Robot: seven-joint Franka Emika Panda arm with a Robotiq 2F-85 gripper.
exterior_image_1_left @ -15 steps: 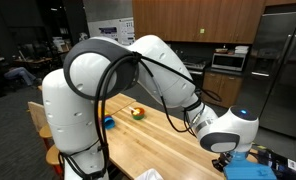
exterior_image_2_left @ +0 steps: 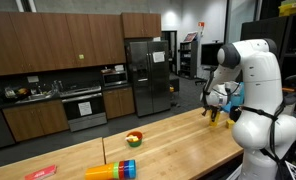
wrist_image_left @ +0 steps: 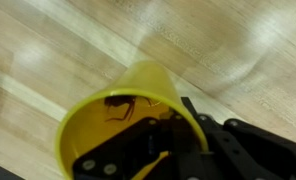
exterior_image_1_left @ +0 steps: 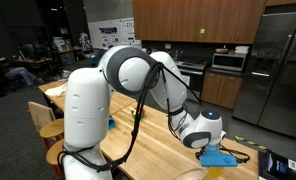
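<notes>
A yellow cup (wrist_image_left: 128,85) fills the lower middle of the wrist view, its mouth facing the camera and wood grain behind it. The black fingers of my gripper are shut across its near rim, with the thin wall between them. In exterior view 1 the cup (exterior_image_1_left: 216,171) shows below the blue-banded gripper (exterior_image_1_left: 216,158), near the bottom edge. From exterior view 2 the cup (exterior_image_2_left: 214,121) is small, at the table's far right. How high its base is above the wood cannot be told.
A colourful bowl (exterior_image_2_left: 135,137) and an orange-and-blue cylinder (exterior_image_2_left: 110,170) stand well away from the arm. A red flat thing (exterior_image_2_left: 36,171) lies at the far left. Dark items (exterior_image_1_left: 278,165) sit right of the gripper. The mid-table is clear.
My arm has drawn back to the left in exterior view 1, the yellow cup moving with the gripper. The bowl stays where it was.
</notes>
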